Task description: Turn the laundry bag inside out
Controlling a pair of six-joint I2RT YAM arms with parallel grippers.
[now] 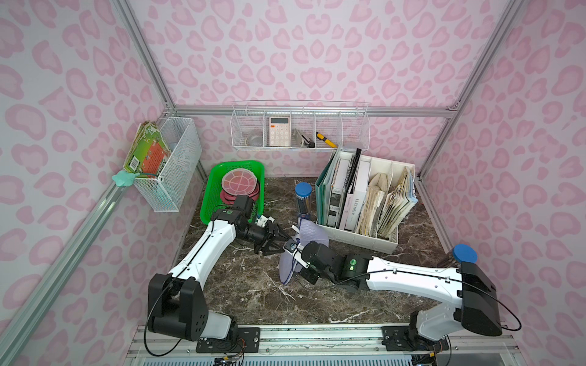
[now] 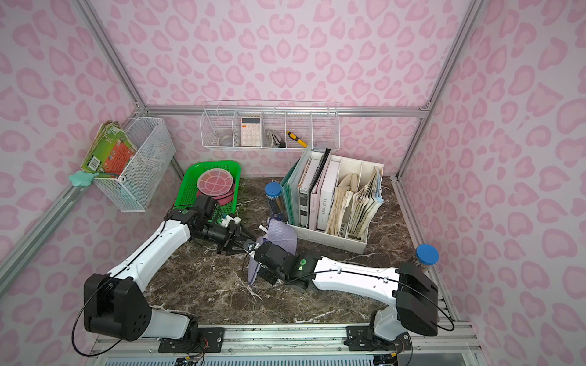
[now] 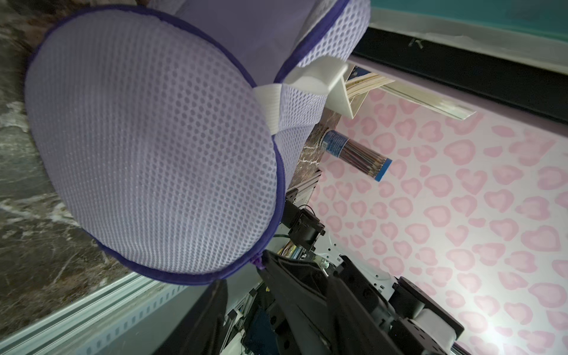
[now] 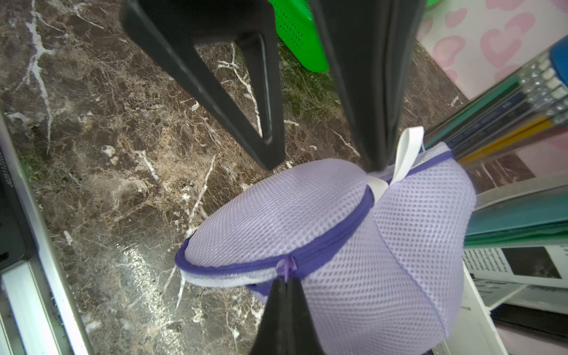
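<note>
The lilac mesh laundry bag point(image 4: 378, 260) hangs in folds above the marble table, with a dark purple zipper point(image 4: 331, 242) along its rounded end panel point(image 3: 153, 142) and a white loop tab point(image 4: 408, 151). In the right wrist view my right gripper is shut, its fingertips pinching the small purple zipper pull point(image 4: 285, 267). My left gripper is open just beyond the end panel, its two fingers apart and no fabric between them. In the left wrist view the right fingertips reach in between the left fingers, close to the zipper edge.
Behind the bag stand a blue-lidded pencil jar point(image 1: 303, 198) and a white file box point(image 1: 360, 241) full of folders. A green basket point(image 1: 210, 189) lies behind the left arm. The front of the table is bare, though both arms cross close together at the middle.
</note>
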